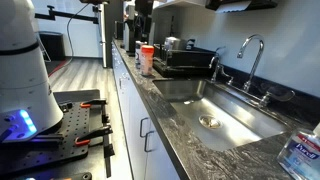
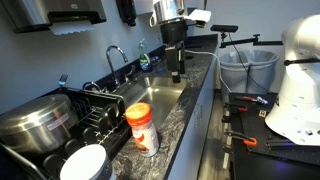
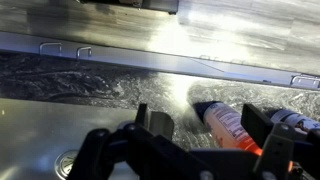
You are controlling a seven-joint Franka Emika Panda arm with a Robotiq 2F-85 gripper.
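Observation:
My gripper is open above the dark counter, its two black fingers well apart in the wrist view. Below it, a white and red canister [image 3: 228,124] shows partly between the fingers, nearer the right one, with the gripper hiding its lower part. In exterior view 2 this canister [image 2: 141,130], with an orange-red lid, stands upright on the counter by the sink. There the gripper [image 2: 177,76] hangs higher up, beyond the canister and apart from it. Exterior view 1 shows the canister [image 1: 147,60] upright at the counter's edge.
The steel sink [image 1: 208,112] takes up the middle of the counter, with a tall faucet [image 1: 250,55] behind. A steel pot [image 2: 38,125] and a white container [image 2: 88,163] stand near the canister. Another container [image 1: 302,155] sits at the near right.

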